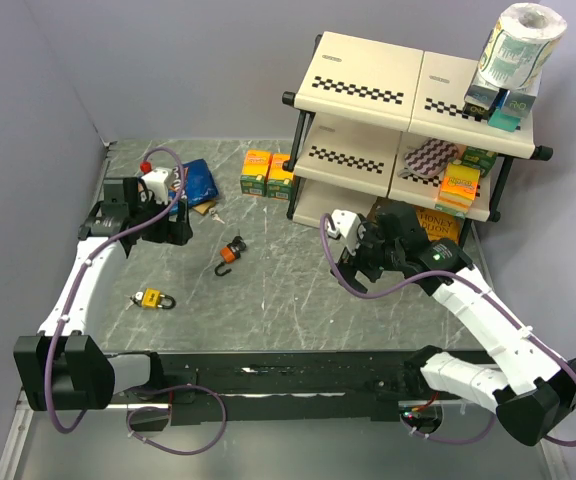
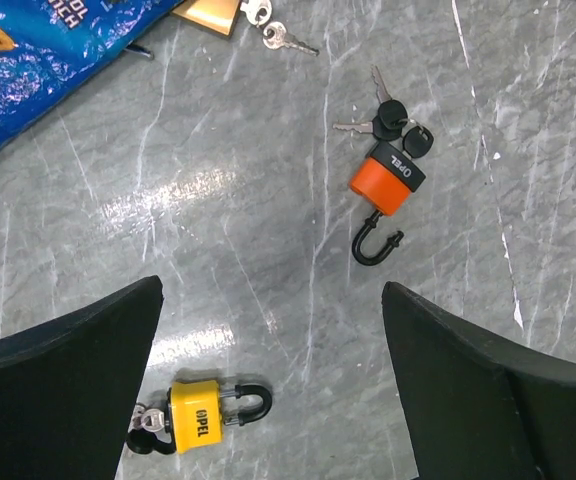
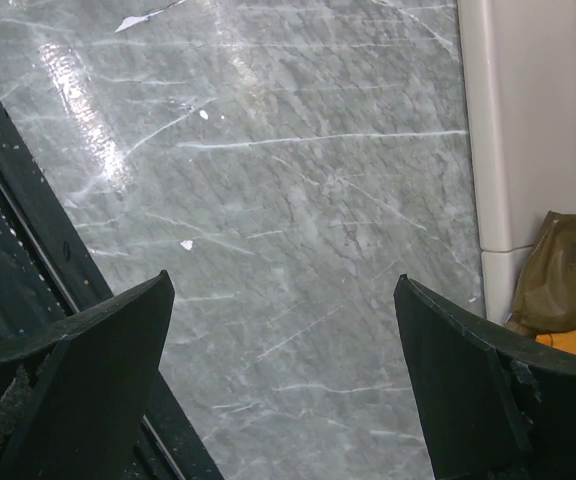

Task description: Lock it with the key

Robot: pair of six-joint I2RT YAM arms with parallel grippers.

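Note:
An orange and black padlock (image 2: 386, 180) lies on the grey table, its hooked shackle (image 2: 366, 250) swung out from the body. Black-headed keys (image 2: 392, 115) are bunched at its other end; whether one sits in the keyhole I cannot tell. Lower in the left wrist view is a yellow padlock (image 2: 196, 414), with keys (image 2: 150, 418) at its left end and a black-covered shackle to the right. My left gripper stands open above the table, both padlocks apart from its fingers. My right gripper is also open, over bare table.
Silver keys (image 2: 276, 36) and a brass-coloured piece (image 2: 211, 12) lie beside a blue packet (image 2: 48, 70). Yellow-green boxes (image 1: 255, 172) stand at the back. A loaded shelf (image 1: 353, 110) fills the back right. The table's middle (image 1: 298, 280) is clear.

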